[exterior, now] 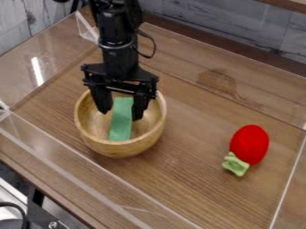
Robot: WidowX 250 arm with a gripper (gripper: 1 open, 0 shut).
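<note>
A tan bowl (107,141) sits left of centre on the wooden table, with a green elongated object (122,128) lying in it. My black gripper (117,102) is open over the back of the bowl, its fingers spread either side of the green object's far end. Whether the fingers touch that object is hard to tell.
A red object with a green top (248,147) lies at the right of the wooden table (203,80). The middle and back right of the tabletop are clear. A small pale item at the back left is unclear.
</note>
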